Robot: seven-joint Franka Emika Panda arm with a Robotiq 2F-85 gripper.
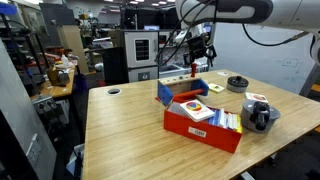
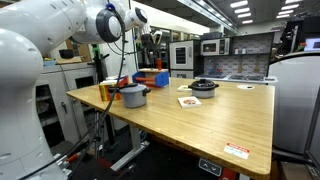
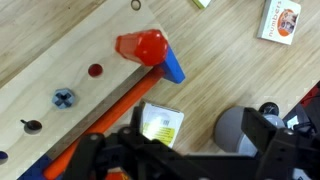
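My gripper (image 1: 199,58) hangs open above the table, over the far end of a pegboard toy; nothing shows between its fingers. In the wrist view the dark fingers (image 3: 133,148) reach in from the bottom, wide apart. Ahead of them a red peg (image 3: 142,46) stands up from the wooden board (image 3: 40,62), near its blue end piece (image 3: 172,65). A small blue peg (image 3: 63,98) and several dark holes or pegs dot the same board. From the side, the red peg (image 1: 194,69) shows just below the gripper, apart from it.
Beside the board a red box (image 1: 200,132) holds books or cards, including a white card (image 3: 160,122). A grey pot (image 1: 258,115) stands to its right, a dark lidded pot (image 1: 237,83) farther back. The table's left half (image 1: 120,130) is mostly clear.
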